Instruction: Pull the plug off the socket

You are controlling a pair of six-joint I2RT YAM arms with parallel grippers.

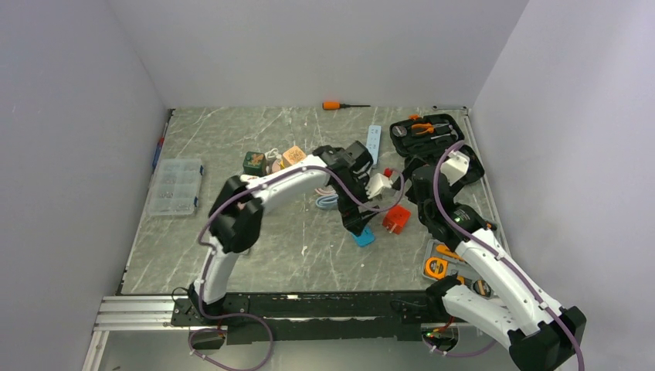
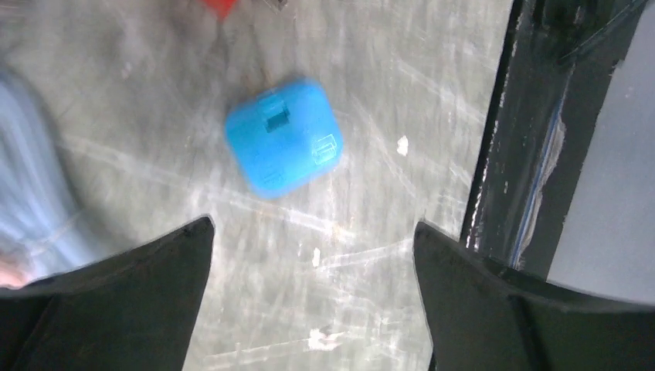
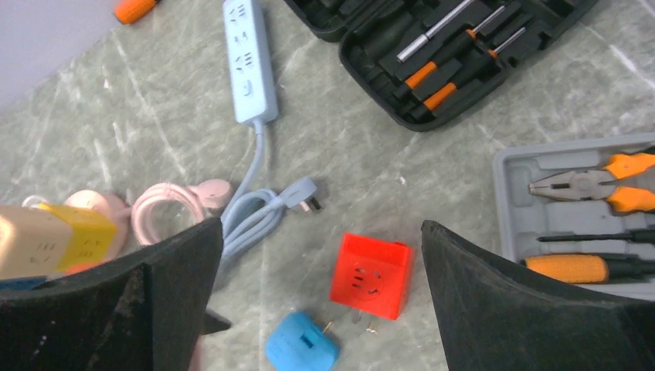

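Observation:
A red plug adapter (image 1: 397, 216) (image 3: 369, 274) with metal prongs lies on the marble table. Just left of it sits a blue rounded block (image 1: 363, 239) (image 2: 283, 136) (image 3: 301, 344), apart from it. My left gripper (image 1: 355, 220) is open above the blue block, which shows between and beyond its fingers in the blurred left wrist view. My right gripper (image 1: 413, 178) is open, raised at the right, with nothing held. A white power strip (image 1: 374, 139) (image 3: 249, 63) lies behind, its coiled cable ending in a plug (image 3: 297, 193).
An open black tool case (image 1: 425, 131) and grey tool tray (image 3: 510, 201) fill the right side. Cubes (image 1: 294, 155) and cables cluster at centre-left; a clear organiser (image 1: 174, 189) lies far left. The front middle is clear.

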